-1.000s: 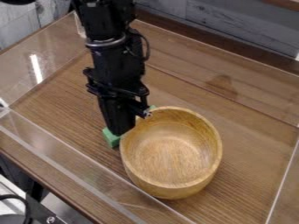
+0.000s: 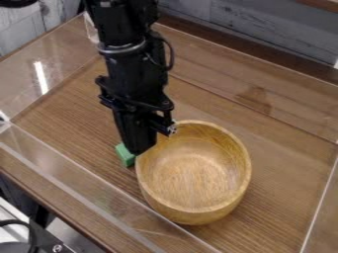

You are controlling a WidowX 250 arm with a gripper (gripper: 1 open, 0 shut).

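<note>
My black arm reaches down from the top of the view, its gripper point(image 2: 137, 138) low at the left edge of a round wooden bowl point(image 2: 196, 173). A small green object point(image 2: 125, 155) lies on the wooden table just left of the bowl, directly beneath the gripper. The fingertips are dark and partly overlap one another, and nothing shows held in them; the gripper looks shut. I cannot tell whether it touches the green object or the bowl.
The wooden table point(image 2: 251, 99) is clear to the right and behind. A clear edge strip runs along the left and front left, with dark cables beyond it at bottom left. A pale grey wall stands at the back.
The arm and gripper have shifted only very slightly over the last second. The bowl and the green object stay where they were.
</note>
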